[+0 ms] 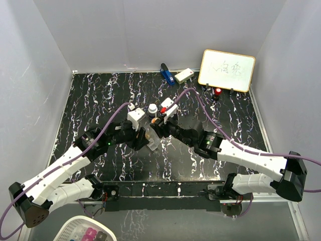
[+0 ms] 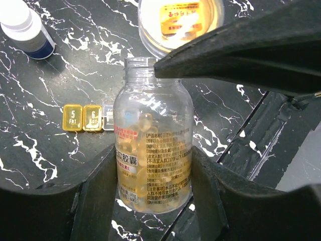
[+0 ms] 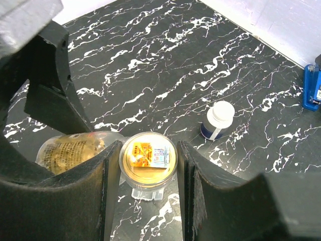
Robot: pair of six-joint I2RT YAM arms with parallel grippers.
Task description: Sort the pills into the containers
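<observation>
In the left wrist view my left gripper is shut on a clear, uncapped bottle of yellow capsules, upright in that view. A pill box with yellow lids lies on the table, partly hidden behind the bottle. My right gripper is shut on a round clear lid with a gold label. One dark right finger crosses above the bottle's mouth in the left wrist view. From above, the left gripper and right gripper are close together.
A white-capped bottle stands just behind the grippers. Farther back are a blue stapler, a pale box, a red-capped bottle and a whiteboard. The marble table is clear at far left.
</observation>
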